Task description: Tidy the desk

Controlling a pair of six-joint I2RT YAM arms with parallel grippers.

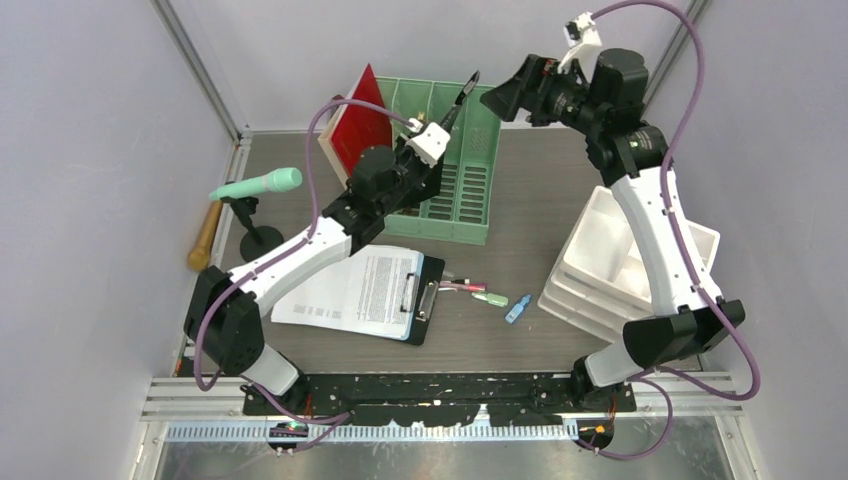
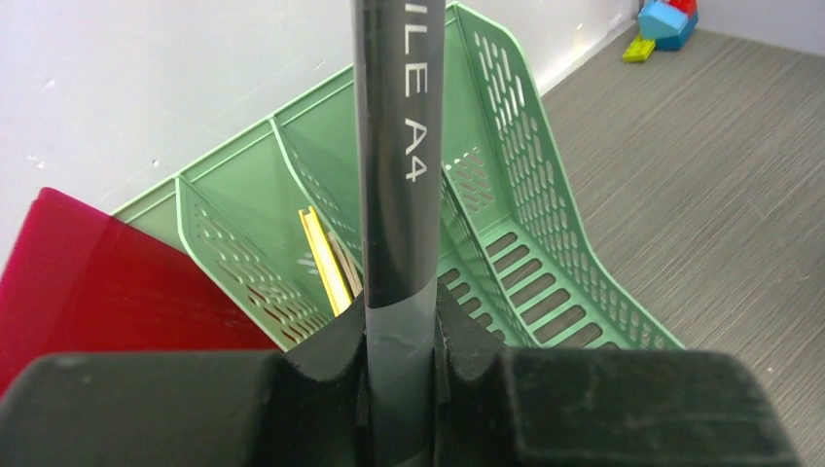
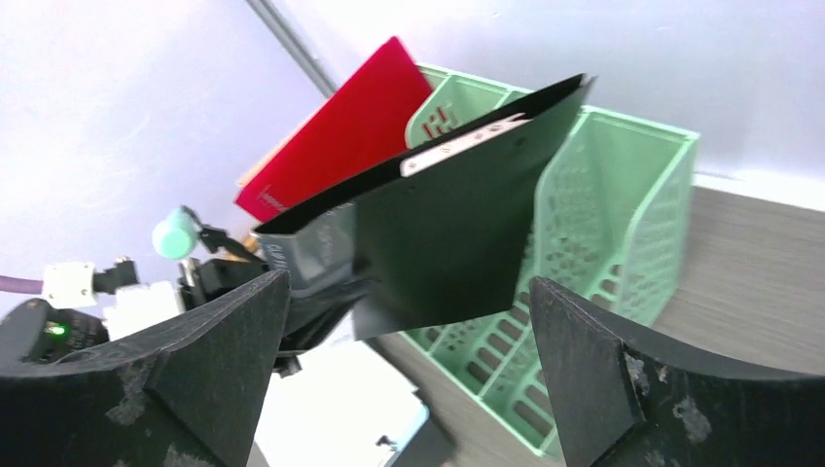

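Note:
My left gripper is shut on the spine of a black A4 clip file point(image 2: 401, 146), with a finger on each side. In the right wrist view the file point(image 3: 448, 233) slants above the green divided rack point(image 3: 657, 219). From the top only its narrow edge point(image 1: 466, 90) and a little more show. Inside the rack point(image 1: 470, 230), a red folder point(image 1: 362, 128) leans at the left side. Level with the rack's back right, my right gripper point(image 1: 507, 97) stands open; its fingers point(image 3: 195, 379) are wide apart, holding nothing.
A clipboard with papers point(image 1: 345, 290), a few pens point(image 1: 463, 285), a green marker point(image 1: 490, 298) and a blue bottle point(image 1: 518, 308) lie in front of the rack. White trays point(image 1: 600, 260) stand right, a green microphone point(image 1: 255, 186) left. Bare desk lies right of the rack.

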